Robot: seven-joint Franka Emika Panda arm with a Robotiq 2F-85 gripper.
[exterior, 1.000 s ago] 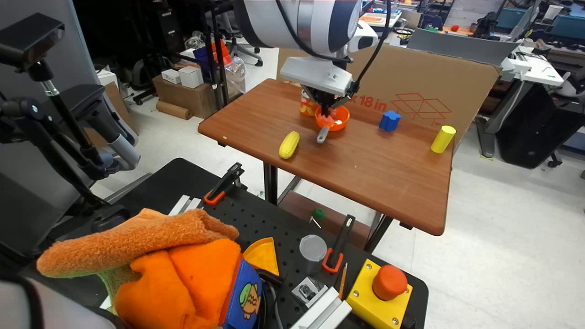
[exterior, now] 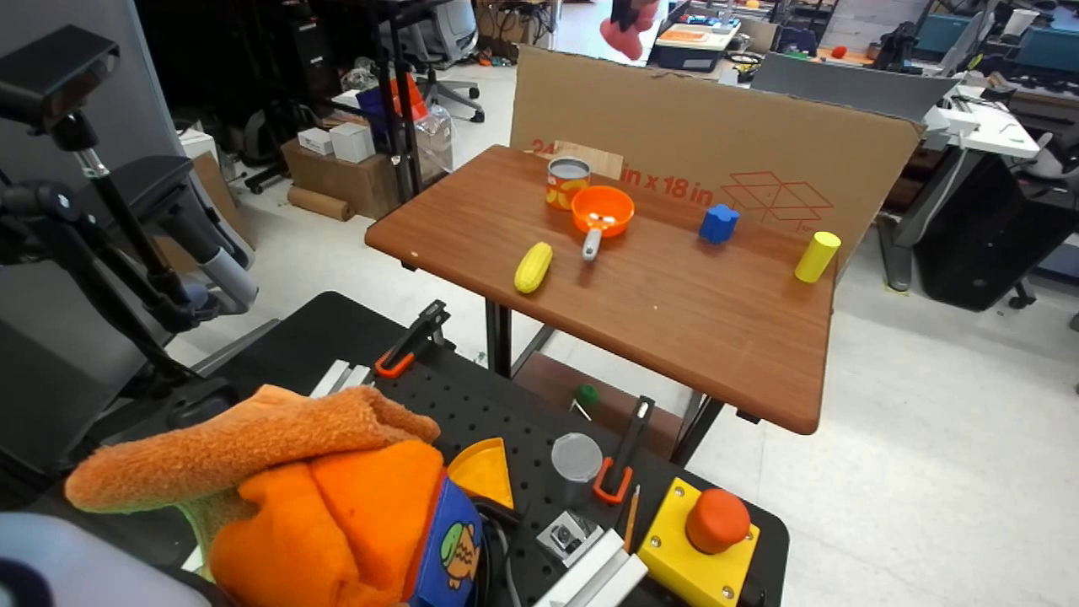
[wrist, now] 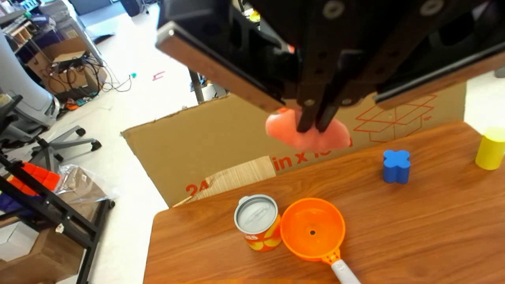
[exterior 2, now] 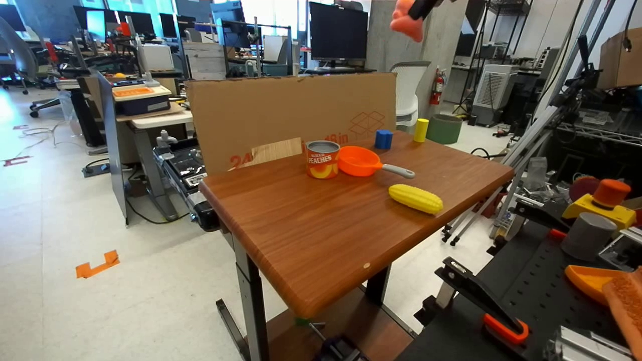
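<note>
A soft-looking pink thing (wrist: 284,130) hangs high above the table, and my gripper is shut on it. The same pink thing (exterior 2: 406,23) shows at the top edge of exterior view 2, with only a dark bit of the gripper beside it. Below, on the table, the orange pan (wrist: 310,215) with its grey handle stands empty in the wrist view. A peach can (wrist: 258,220) is right beside the pan. Farther right are a blue flower-shaped block (wrist: 396,166) and a yellow cylinder (wrist: 490,150).
A yellow corn cob (exterior: 533,267) lies near the front edge of the brown table (exterior: 688,324). The cardboard sheet (exterior: 728,131) stands upright along the back. The table's front right and, in exterior view 2, its near end are bare.
My shut gripper has risen from inside the orange pan, carrying the pink thing up with it. The arm has mostly left exterior view 1 through the top. Table objects look nearly unchanged.
</note>
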